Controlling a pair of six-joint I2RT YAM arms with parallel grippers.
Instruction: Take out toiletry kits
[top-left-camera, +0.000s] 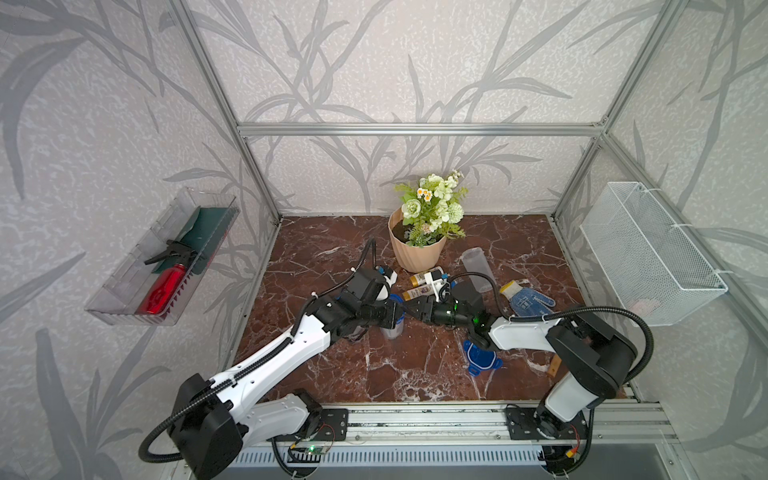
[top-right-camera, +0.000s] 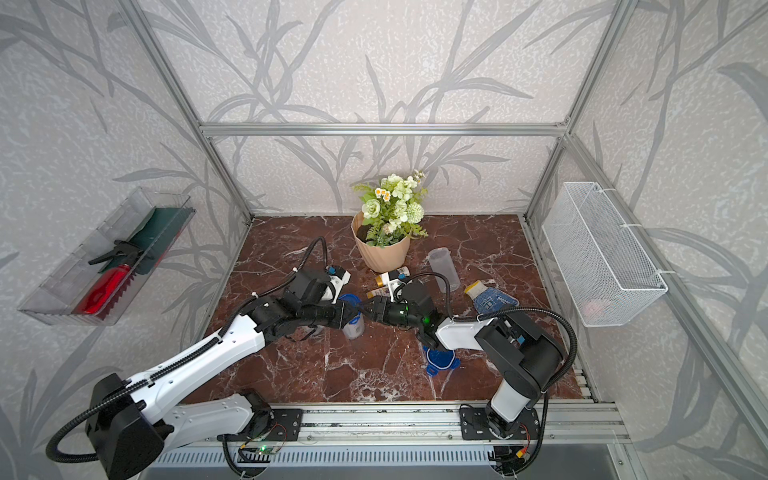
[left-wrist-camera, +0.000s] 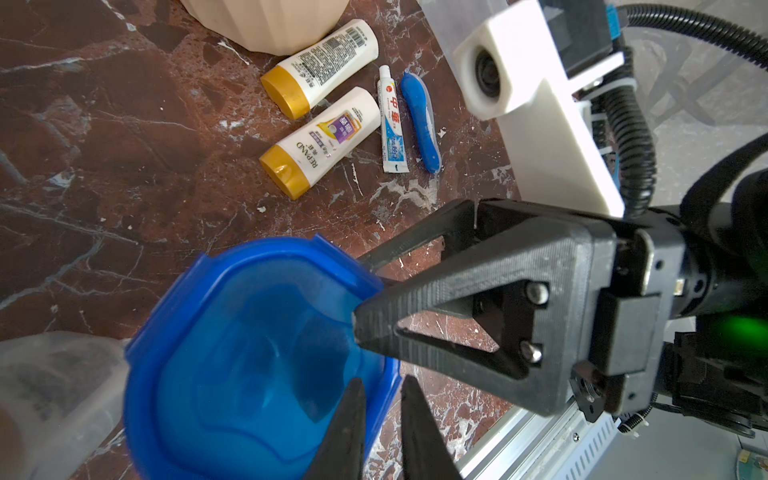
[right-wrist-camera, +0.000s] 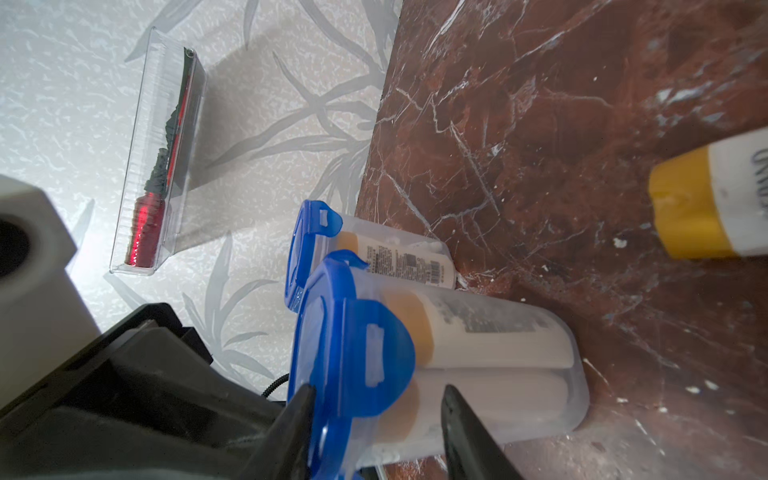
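Observation:
A clear toiletry kit box with a blue lid stands upright between both arms. Through its wall two white bottles with gold caps show in the right wrist view, where the box fills the middle. My left gripper is at the lid's edge with a narrow gap between its fingers. My right gripper stands parted at the box's upper part; whether its fingers touch the box is hard to tell. To the left is a second blue-lidded kit. Two white tubes, toothpaste and a blue toothbrush lie loose.
A flower pot stands at the back. An empty clear box, a blue glove and a loose blue lid lie to the right. Baskets hang on the left and right walls.

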